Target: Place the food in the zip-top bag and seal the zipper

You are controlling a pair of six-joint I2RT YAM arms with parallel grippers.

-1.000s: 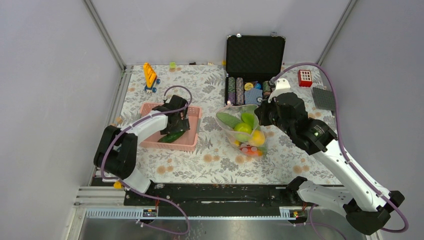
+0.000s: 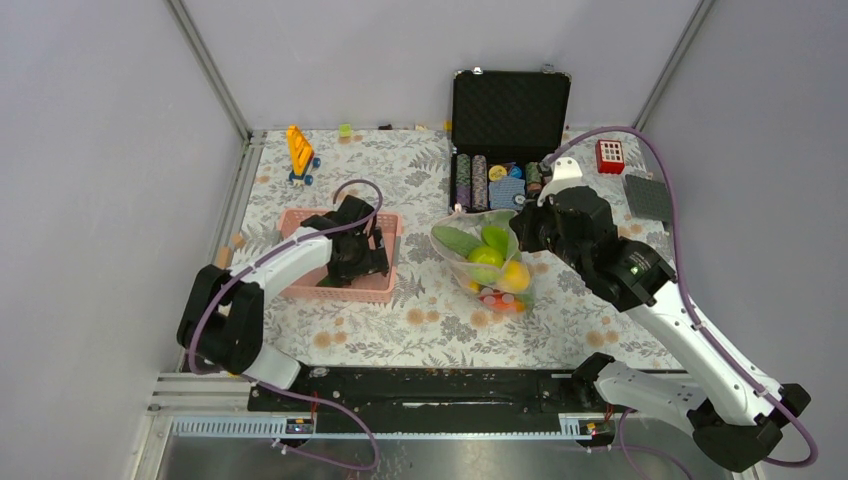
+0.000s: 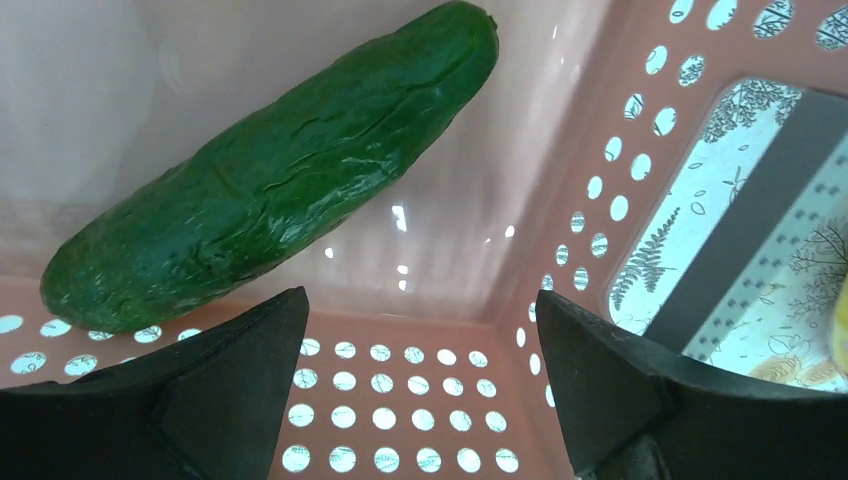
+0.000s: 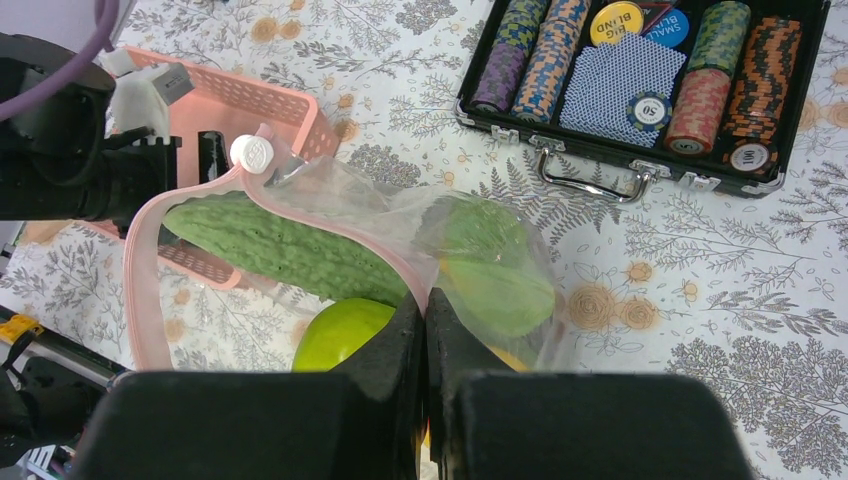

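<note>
A dark green cucumber [image 3: 270,170] lies in the pink basket [image 2: 300,290]. My left gripper is open over the basket floor beside it, nothing between its fingers. The clear zip bag [image 2: 480,260] holds produce: a long green vegetable [image 4: 280,250], a green-yellow round fruit [image 4: 335,335], yellow and red items. My right gripper is shut at the bag's pink zipper edge, which appears pinched in its fingertips.
An open case of poker chips [image 2: 510,110] stands behind the bag. A yellow toy [image 2: 300,150] is at back left, a red box [image 2: 610,155] at back right. The front middle of the table is clear.
My left gripper has shifted slightly over the basket, now hiding more of the cucumber in the top view. The right arm and bag are unchanged.
</note>
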